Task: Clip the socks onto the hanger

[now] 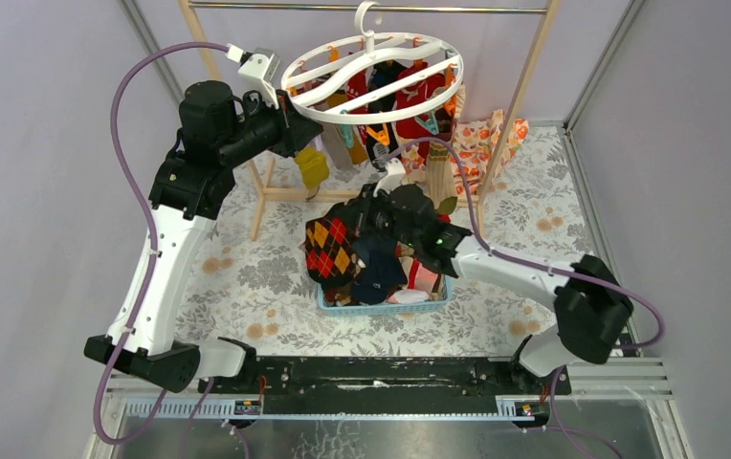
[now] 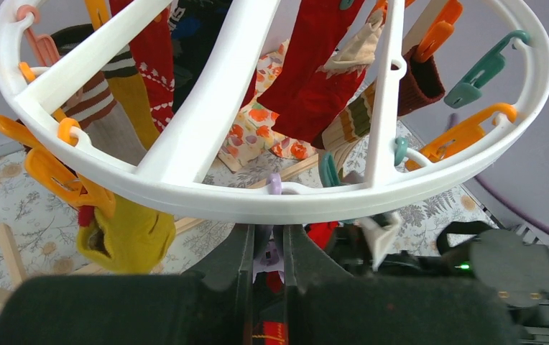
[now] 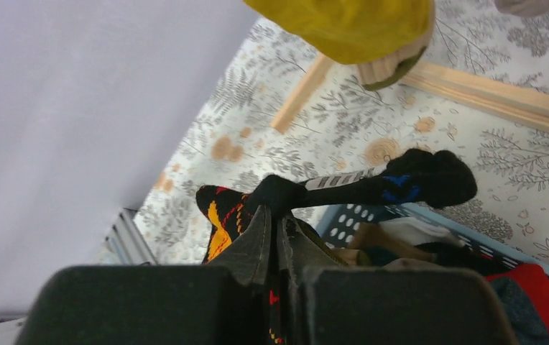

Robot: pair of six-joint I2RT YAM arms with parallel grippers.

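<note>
In the top view my left gripper [image 1: 297,126] is at the left rim of the white round hanger [image 1: 328,113]. Its fingers are shut on a purple clip [image 2: 270,260] that hangs from the rim in the left wrist view. Lower down, my right gripper [image 1: 369,208] is above the sock basket. It is shut on black knit cloth [image 3: 280,192]. From the grip, a dark piece with orange pattern [image 3: 218,223] extends left and a black sock end with blue marks [image 3: 415,183] extends right. Whether these are one sock or two, I cannot tell.
Several socks hang from the hanger, including a yellow one [image 1: 312,167]. Orange clips [image 2: 63,176] and green clips [image 2: 481,72] line the rim. Below stands a blue basket [image 1: 381,309] of socks, with the dark piece with orange pattern hanging over it from my right gripper. Wooden rack legs [image 1: 510,105] flank the hanger.
</note>
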